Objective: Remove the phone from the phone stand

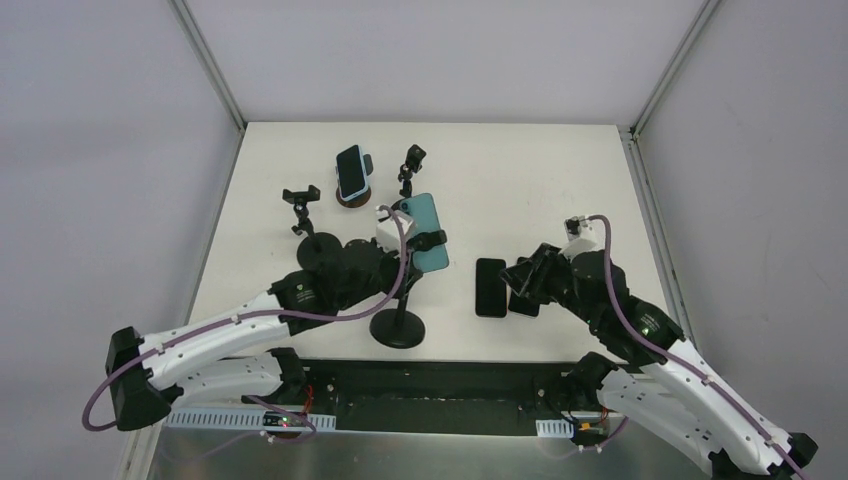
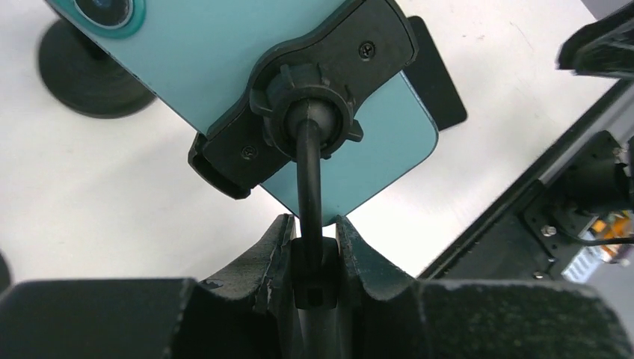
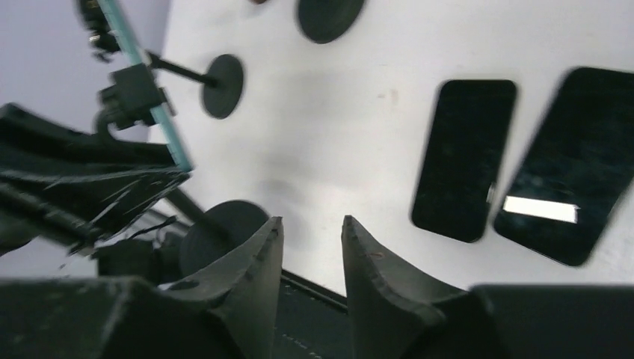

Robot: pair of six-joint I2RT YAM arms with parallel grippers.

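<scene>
My left gripper is shut on the thin black stem of a phone stand. The stand's clamp still grips a teal phone, whose back faces the left wrist camera. From above, the phone is tilted over the middle of the table and the stand's round base shows below the left gripper. Well to the right of the phone, my right gripper is part open, nothing between its fingers. Whether the base touches the table is unclear.
Two dark phones lie flat near the right gripper, the nearer to the stand fully visible. Another stand holds a phone at the back. Two empty stands include one at left. The table's right rear is clear.
</scene>
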